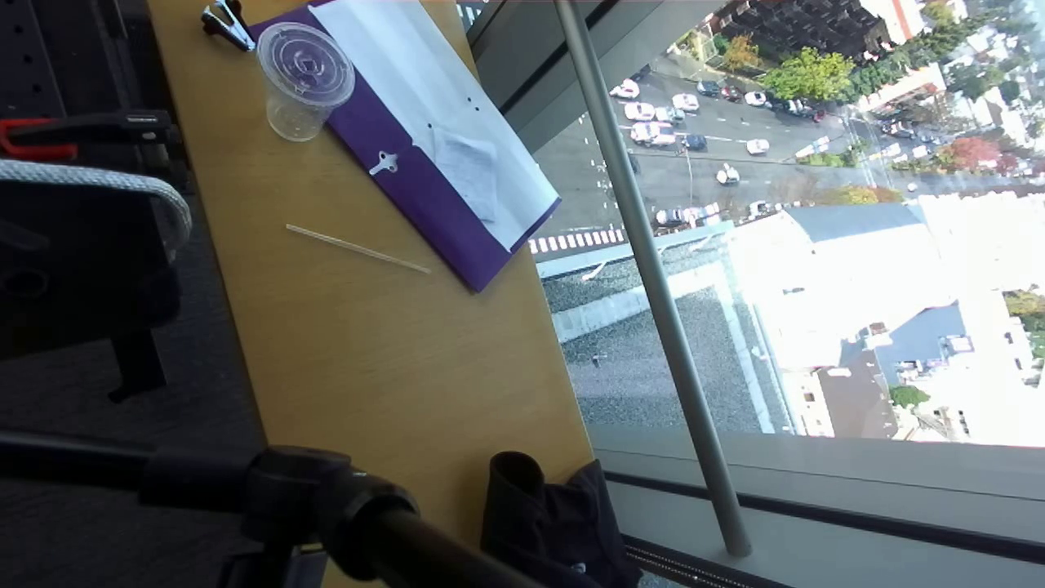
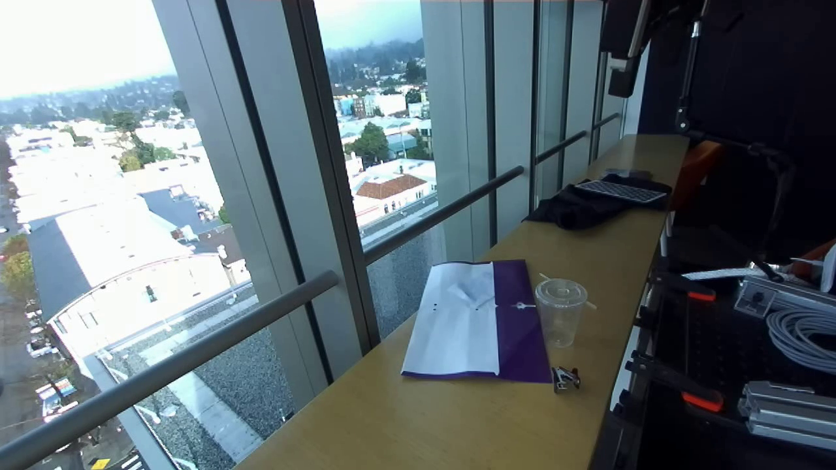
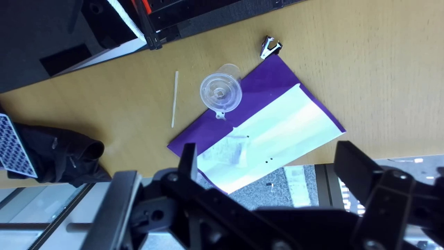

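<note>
In the wrist view my gripper is open, its two dark fingers wide apart with nothing held between them. Well below it, on the wooden ledge, stands a clear plastic cup (image 3: 221, 92) with a flat lid, upright beside the purple folder (image 3: 268, 75). A thin pale straw (image 3: 174, 99) lies on the bare wood on the cup's other side. White paper (image 3: 283, 129) covers part of the folder. At the folder's corner sits a small staple remover (image 3: 270, 47). Of the exterior views, only view 2 shows part of the gripper, at the top right.
Dark cloth (image 2: 576, 207) with a keyboard (image 2: 623, 190) on it occupies the ledge's far part. A metal rail (image 2: 439, 215) runs along the windows. Cables and metal parts crowd the dark cart (image 2: 713, 337) beside the ledge. Bare wood (image 1: 392, 363) lies between straw and cloth.
</note>
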